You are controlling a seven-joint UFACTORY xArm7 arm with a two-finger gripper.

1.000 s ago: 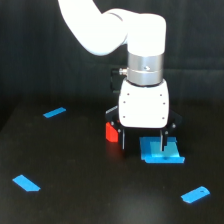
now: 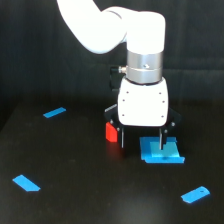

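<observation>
My gripper [image 2: 142,138] hangs low over the dark table under the white arm. Its two dark fingers [image 2: 121,136] are spread wide, and part of the blue object shows between them. Partly behind the left finger is a red block [image 2: 111,131]. A blue object [image 2: 162,151] lies around and below the right finger, with a lighter blue patch in its middle. Whether that finger touches it, I cannot tell.
Blue strips lie flat on the table [image 2: 95,190]: a left front strip [image 2: 26,183], a right front strip [image 2: 195,195] and a back left strip [image 2: 55,112]. The table's left side and front middle are otherwise bare.
My gripper has shifted only very slightly, and its fingers stay apart. The red block, the blue object and the strips look unmoved.
</observation>
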